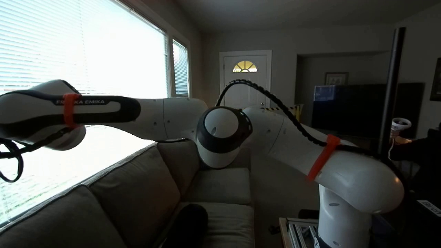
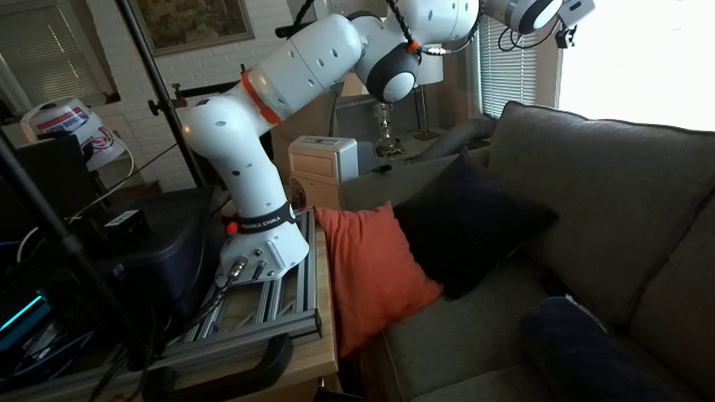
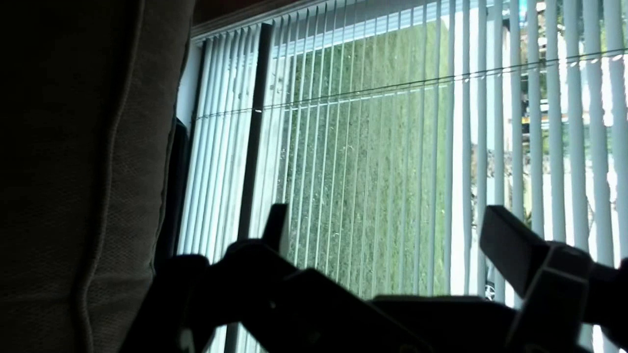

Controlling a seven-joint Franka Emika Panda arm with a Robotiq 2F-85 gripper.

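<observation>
In the wrist view my gripper stands open, its dark fingers (image 3: 275, 228) wide apart with nothing between them. Behind the gap are a window's blinds (image 3: 365, 176), with green grass and daylight beyond. Exterior view 1 shows the arm (image 1: 182, 117) stretched left across the couch toward the bright window (image 1: 111, 53); the gripper is beyond that frame's left edge. At the top right of exterior view 2, the wrist end (image 2: 573, 10) is partly visible, high above the couch, but the fingers cannot be made out.
Below the arm runs a grey couch (image 2: 603, 181), its fabric (image 3: 129, 176) close by in the wrist view. An orange pillow (image 2: 372, 268), a black pillow (image 2: 469, 221) and a dark rolled item (image 2: 583, 348) lie on it. A black pole (image 1: 392, 86) rises near the base.
</observation>
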